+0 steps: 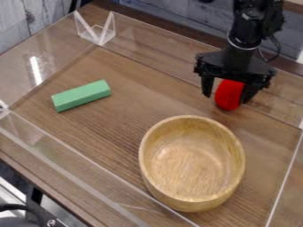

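Note:
The black gripper (233, 82) is lowered at the right side of the table, its fingers around the upper part of a red egg-shaped object (231, 99) that rests on the wood. Whether the fingers grip it is not clear. A wooden bowl (190, 165) stands empty in front, and a green block (81, 96) lies on the left.
The wooden table (106, 142) is open in the middle and at the left. A clear wire-like or plastic item (97, 27) is at the back left. The small green sprig at the back right is hidden behind the arm.

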